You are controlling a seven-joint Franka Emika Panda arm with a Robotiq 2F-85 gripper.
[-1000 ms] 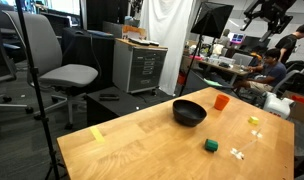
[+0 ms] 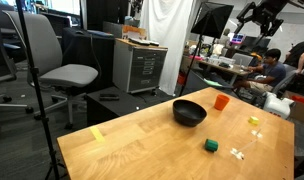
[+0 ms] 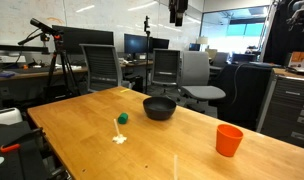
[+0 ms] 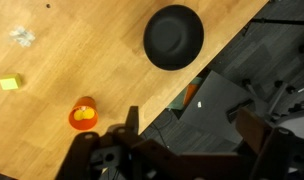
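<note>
My gripper is high above the table, its two dark fingers spread wide with nothing between them. At the top edge of exterior view 1, the gripper (image 2: 258, 22) shows against the background. A black bowl (image 4: 173, 37) sits on the wood near the table's edge. An orange cup (image 4: 84, 103) stands upright a little way from it, with something yellow inside. A yellow block (image 4: 9, 81) lies beyond the cup. The green block (image 2: 211, 145) rests on the open wood and is outside the wrist view.
A small white object (image 4: 23, 36) lies flat on the wooden table (image 2: 142, 146). A yellow strip (image 2: 97, 134) marks the near left part. Much of the table's left side is clear. Chairs and a cabinet (image 2: 137, 66) stand beyond its edge.
My gripper has shifted slightly left in exterior view 1, still high up. The bowl, cup and blocks have not moved. A person in the background has moved right.
</note>
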